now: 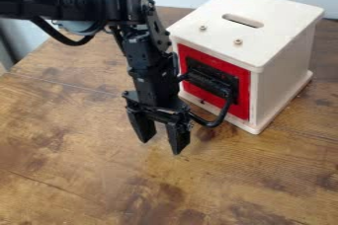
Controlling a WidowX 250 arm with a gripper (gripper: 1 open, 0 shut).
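Note:
My black gripper points down over the wooden table, in front and to the left of a pale wooden box. Its two fingers are apart with nothing visible between them. The box has a slot in its top and a red front panel with a black fitting on it, partly behind my arm and its cable.
The bare wooden table is clear to the left and in front. A white wall stands behind at the upper left.

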